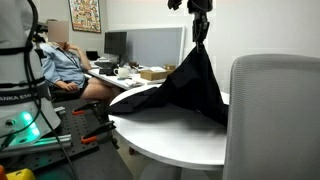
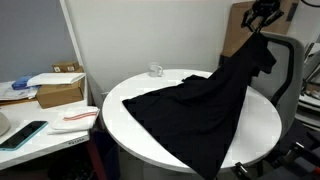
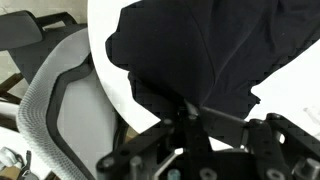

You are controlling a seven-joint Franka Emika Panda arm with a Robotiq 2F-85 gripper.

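Observation:
A black cloth (image 1: 193, 88) is drawn up to a peak above the round white table (image 1: 180, 140); the rest of it spreads over the tabletop. At that peak my gripper (image 1: 200, 44) is shut on the cloth, high over the table. From the other side, the cloth (image 2: 195, 110) slopes down from my gripper (image 2: 258, 30) at upper right and hangs over the near table edge. In the wrist view the dark cloth (image 3: 185, 50) runs up to the fingertips, where the exact pinch is hard to make out.
A grey chair (image 1: 268, 115) stands close by the table's side. On the far side of the table is a white mug (image 2: 155, 70). A side desk carries boxes (image 2: 62, 90), a folded towel (image 2: 75, 118) and a phone (image 2: 22, 135). A person (image 1: 65, 68) sits at left.

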